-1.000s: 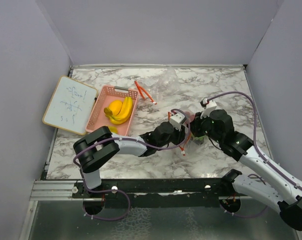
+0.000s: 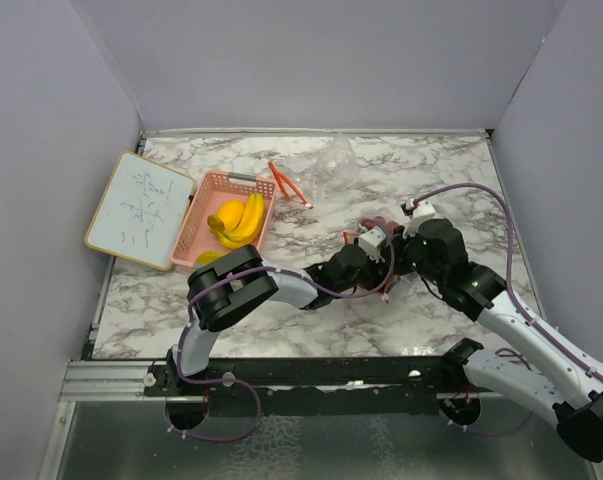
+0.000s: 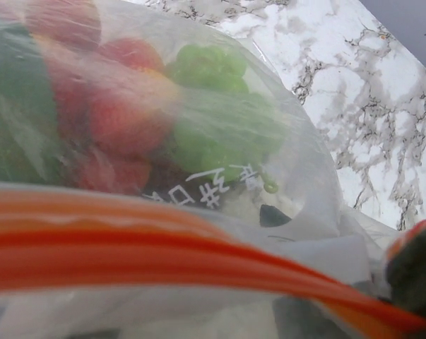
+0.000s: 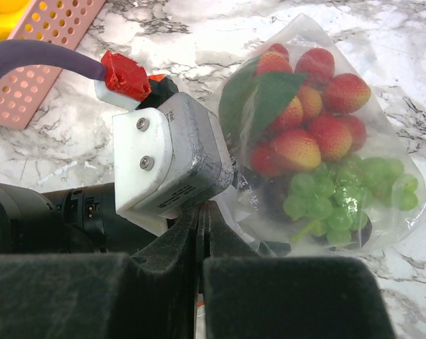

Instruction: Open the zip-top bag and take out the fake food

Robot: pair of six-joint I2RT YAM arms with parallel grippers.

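Observation:
The zip top bag holds red lychees, green grapes and a green leaf, beneath both grippers in the top view. Its orange zip runs across the left wrist view, which shows the fruit through the plastic. My left gripper is low at the bag's zip end; a dark tip shows at that view's right edge, its spread unclear. My right gripper is shut, its fingertips beside the left gripper's housing, with nothing clearly seen between them.
A pink basket with bananas and other fruit stands left, beside a whiteboard. An empty plastic bag with an orange zip lies at the back. Bare marble shows at back right.
My left gripper has moved right, toward the right gripper, and the orange zip has shifted with it. The right arm has barely moved.

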